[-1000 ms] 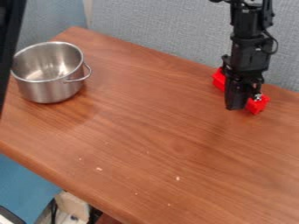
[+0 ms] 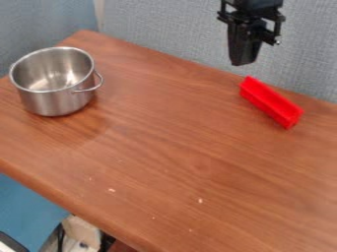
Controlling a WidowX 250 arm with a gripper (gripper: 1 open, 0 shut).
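My gripper (image 2: 243, 51) hangs high at the top right, dark and partly cut off by the frame's edge; whether it is open or shut is not clear, and no object shows in it. Below it, a red block (image 2: 269, 101) lies lengthwise on the wooden table (image 2: 158, 167), slanting toward the front right. A steel pot (image 2: 50, 98) with wire handles stands at the left of the table.
A grey padded wall (image 2: 171, 30) runs behind the table. The table's left edge drops to a blue surface (image 2: 27, 212), with some cables at the lower left. The middle and front of the table are clear.
My gripper has risen from over the red block to well above it, uncovering the block, which still lies on the table. The pot has not moved.
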